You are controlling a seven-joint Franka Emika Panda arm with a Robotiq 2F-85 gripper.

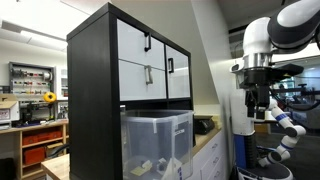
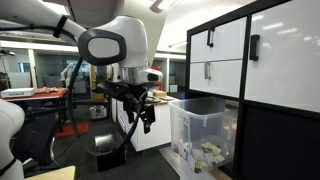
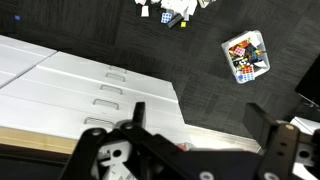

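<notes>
In the wrist view my gripper stands open, its two dark fingers far apart and nothing between them. From the first exterior view, the gripper (image 1: 262, 108) points down at the right, apart from the cabinet and bin. The second exterior view has the gripper (image 2: 142, 112) left of the clear plastic bin (image 2: 200, 138), not touching it. Several small light items lie low inside that bin (image 1: 157, 148). Behind it rises a black cabinet (image 1: 92, 100) with white doors (image 1: 132, 82) and dark handles.
Far below the gripper, the wrist view shows white drawer fronts (image 3: 85, 92) and a small white container (image 3: 246, 55) of colourful items on a dark floor (image 3: 205, 70). Loose small things lie near its top edge. Open air surrounds the gripper.
</notes>
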